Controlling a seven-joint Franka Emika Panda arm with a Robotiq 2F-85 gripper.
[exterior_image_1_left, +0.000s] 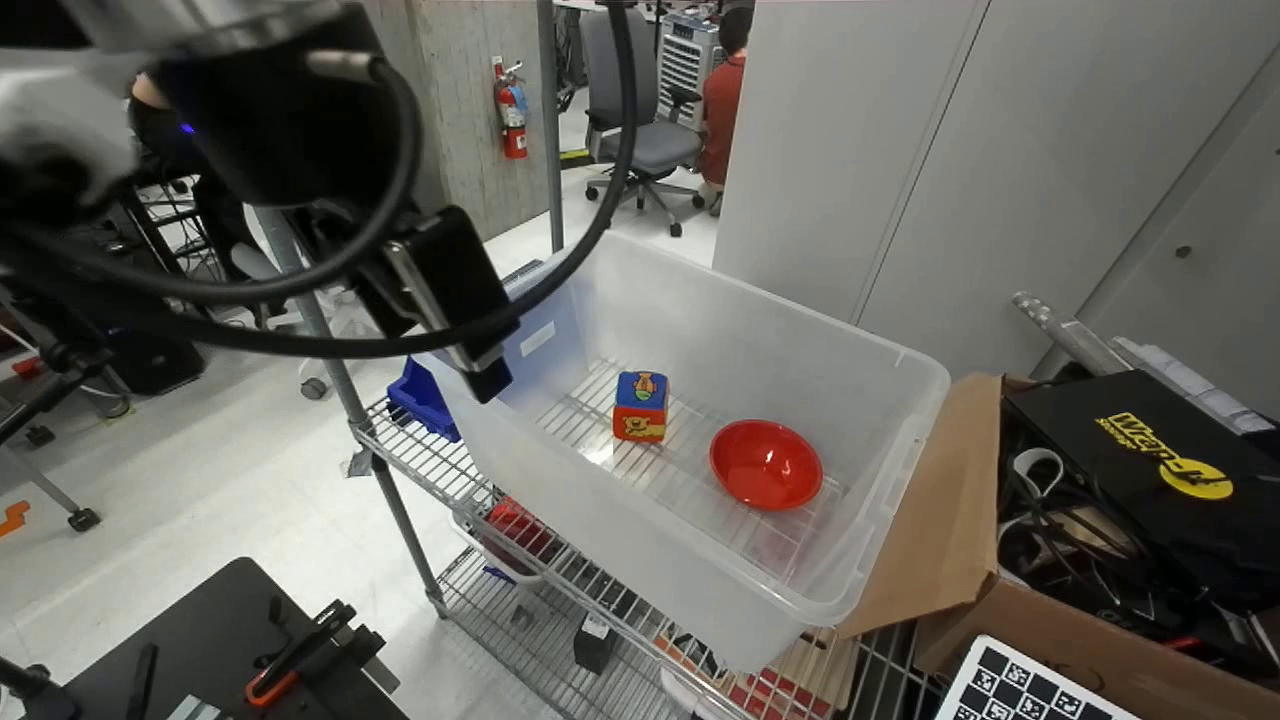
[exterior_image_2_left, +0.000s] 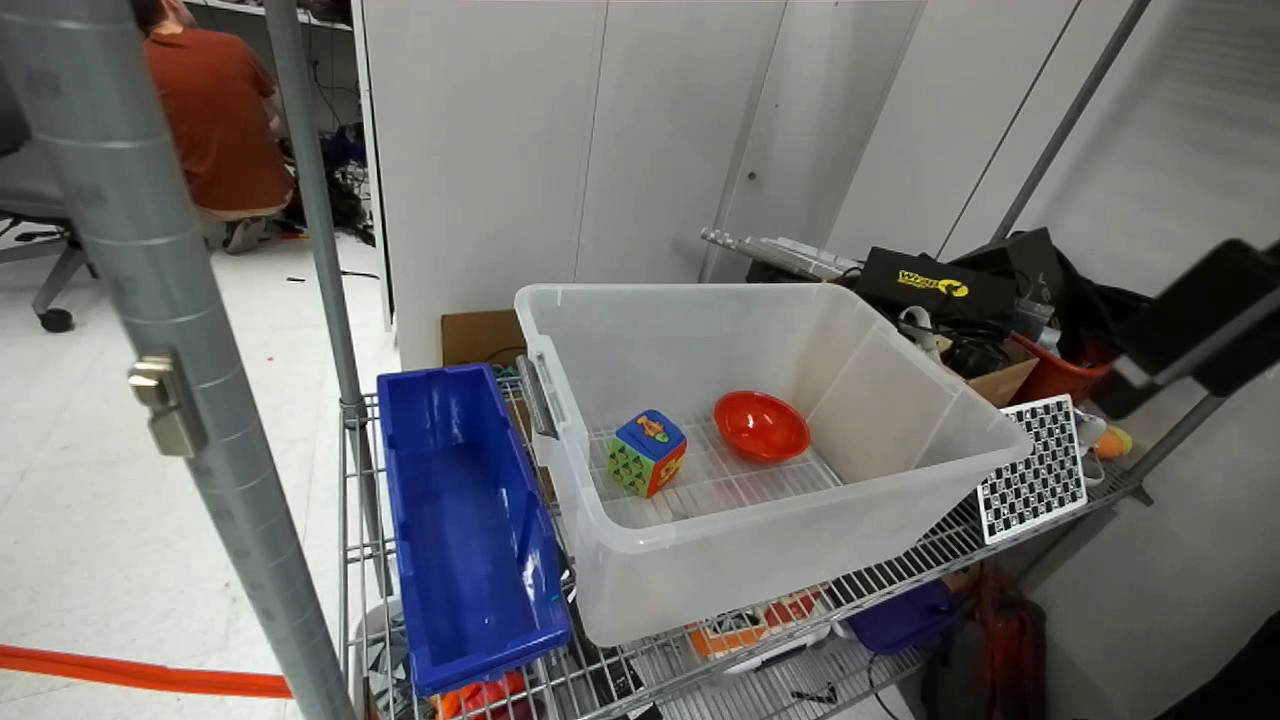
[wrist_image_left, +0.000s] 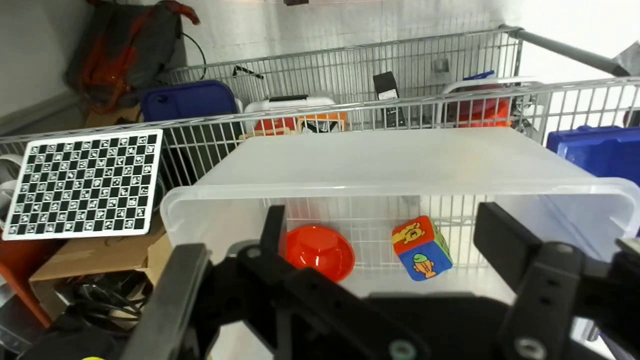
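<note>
Inside the clear plastic bin sit a colourful picture cube and a red bowl, apart from each other on its floor. From the wrist view, the bowl appears near the left finger and the cube lies between the fingers but well below them. My gripper is open, its black fingers wide apart with nothing held. In exterior view 1 it hangs at upper left, above the bin's left side. Exterior view 2 shows the cube left of the bowl.
A blue tray stands beside the bin on the wire shelf. On the bin's other side are a cardboard box of cables and a checkered board. A metal shelf post rises near the tray. The bin walls surround both objects.
</note>
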